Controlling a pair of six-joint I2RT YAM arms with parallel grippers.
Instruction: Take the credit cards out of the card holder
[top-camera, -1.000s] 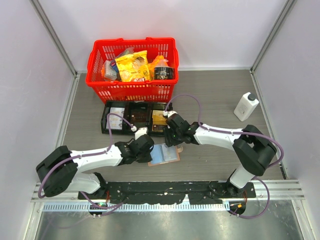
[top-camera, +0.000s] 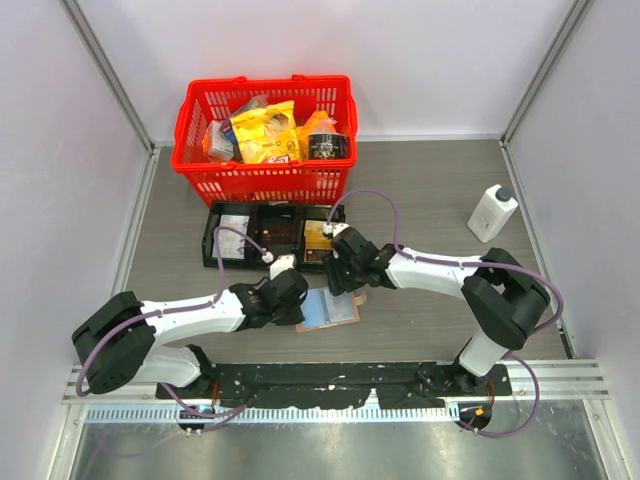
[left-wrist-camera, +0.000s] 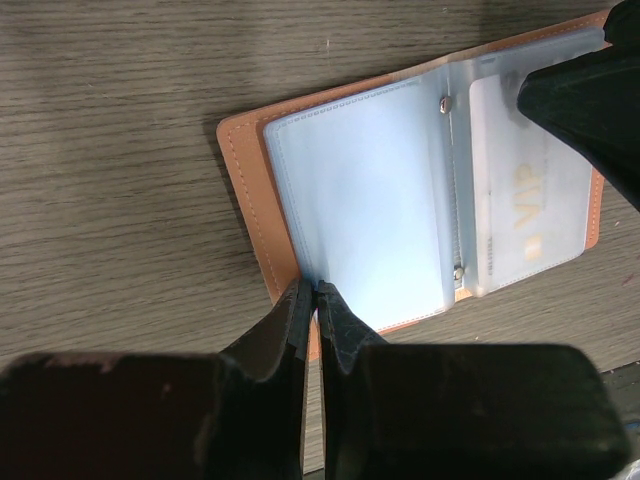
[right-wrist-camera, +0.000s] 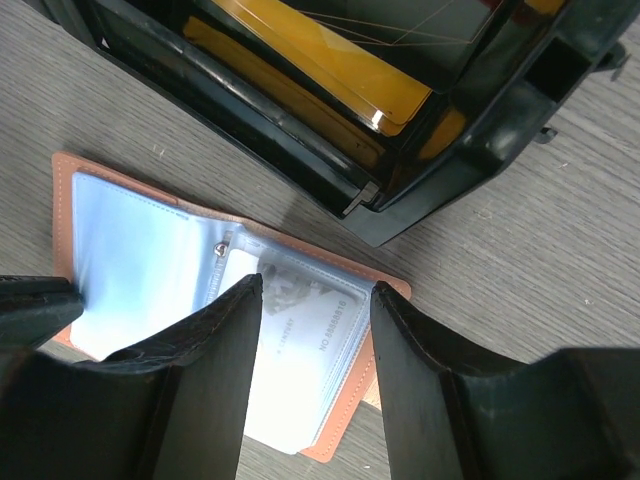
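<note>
The card holder lies unfolded on the table, its brown backing (left-wrist-camera: 255, 200) framing two clear sleeves. In the left wrist view, a pale blue panel (left-wrist-camera: 365, 195) shows through one sleeve and a white card (left-wrist-camera: 525, 170) with "VIP" lettering through the other. My left gripper has its fingertips together at the holder's outer edge; whether they pinch that edge is unclear. Over the card-side sleeve stands my right gripper, open, its fingers on either side of a white card (right-wrist-camera: 305, 335) still inside the sleeve. Nothing is held between them.
Close behind the holder is a black compartment tray (right-wrist-camera: 370, 215) with a yellow pack inside. A red basket (top-camera: 262, 185) of snacks stands farther back. The white bottle (top-camera: 492, 213) is at the right, with bare table (top-camera: 430, 315) before it.
My right arm has shifted slightly, its elbow swinging a little inward. The left arm and the card holder look still.
</note>
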